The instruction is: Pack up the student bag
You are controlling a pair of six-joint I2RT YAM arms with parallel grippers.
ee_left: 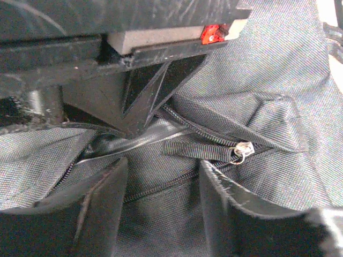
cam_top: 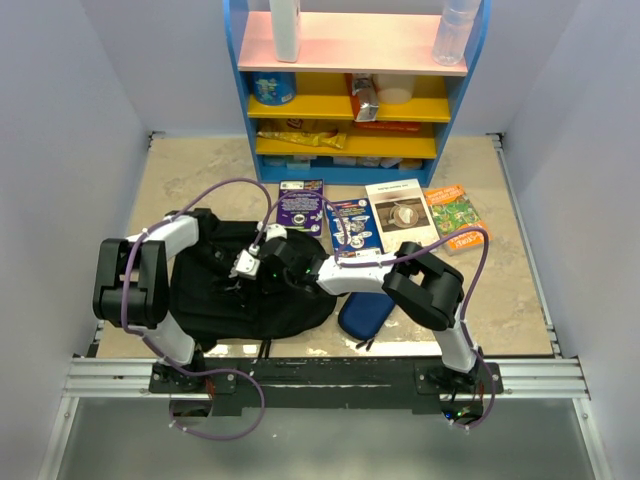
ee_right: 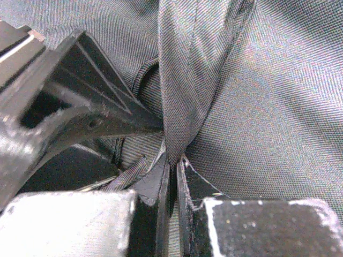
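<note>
The black bag lies flat on the left of the table under both grippers. In the left wrist view my left gripper stands open over a zip, just below a fabric pull tab with a metal slider. The other arm's dark housing fills the upper left of that view. My right gripper is shut on a fold of bag fabric, close beside the left one.
Several books and booklets lie behind and right of the bag. A blue pencil case sits at its right. A shelf unit with bottles and packets stands at the back.
</note>
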